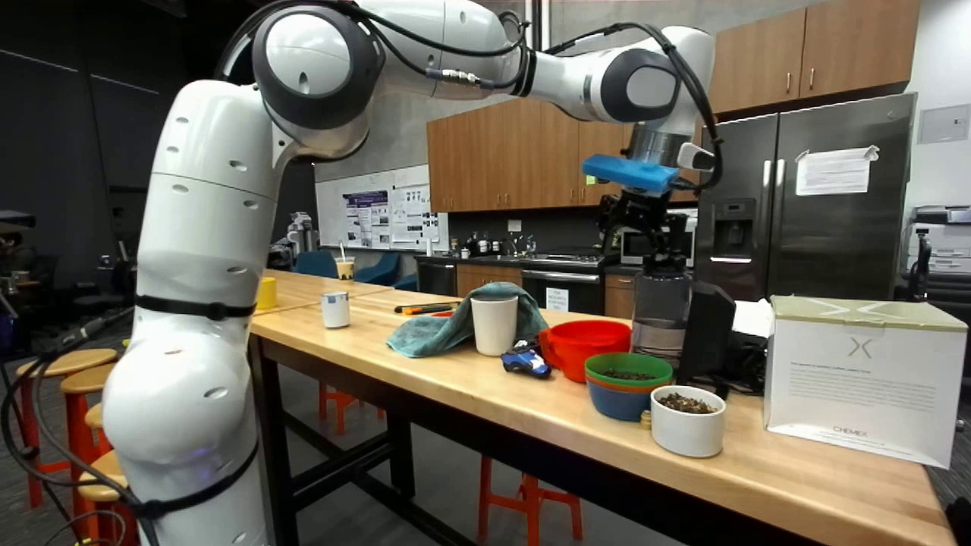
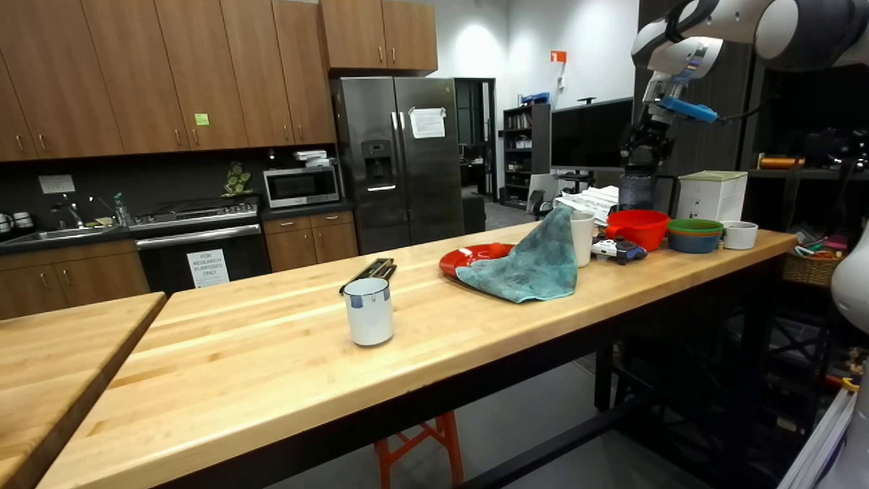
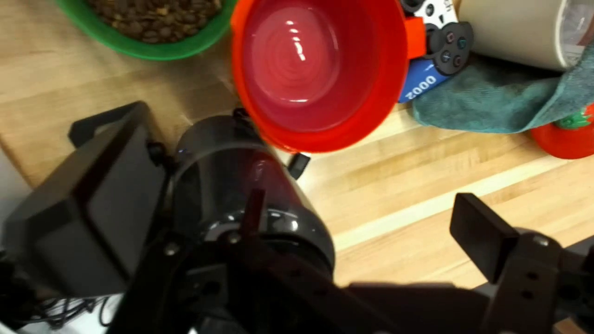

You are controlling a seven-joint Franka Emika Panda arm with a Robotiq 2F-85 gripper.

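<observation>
My gripper [image 1: 653,250] hangs over the dark, clear-bodied bottle [image 1: 657,314] and overlaps its lid in exterior view 1. In the wrist view the gripper is open, its fingers far apart with bare tabletop between them. One finger [image 3: 255,214] crosses in front of the bottle [image 3: 217,161], so the bottle lies mostly to the left of the gap; whether they touch I cannot tell. Close beside the bottle sits an empty red bowl [image 3: 320,72] with handles. Green and blue bowls [image 1: 623,405] are stacked nearby, with brown bits in the top one.
A black upright device [image 3: 106,195] stands close by the bottle. Around are a white bowl [image 1: 687,437], a white box [image 1: 865,382], a game controller [image 1: 526,359], a beige cup [image 1: 494,326], a teal cloth [image 2: 533,265], a red plate [image 2: 472,257] and a white mug [image 2: 368,314].
</observation>
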